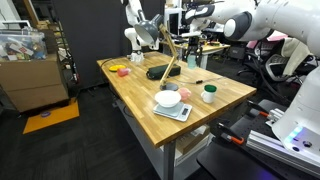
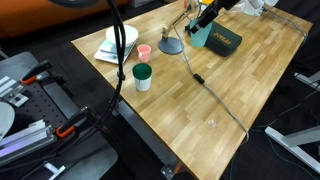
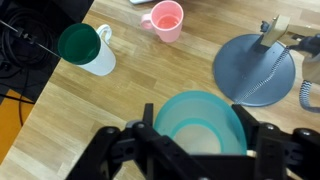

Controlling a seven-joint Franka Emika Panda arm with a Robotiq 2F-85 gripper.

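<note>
A teal cup with a pale inside sits between the fingers of my gripper, which is shut on it. In the second exterior view the teal cup shows below my gripper, near the lamp base and a dark box. The first exterior view has the cup small, at the far part of the table. Whether its bottom touches the table is not clear.
A grey lamp base lies close to the cup. Further off stand a pink mug and a green-and-white mug. A white bowl is near the table edge. A cable crosses otherwise bare wood beside a dark box.
</note>
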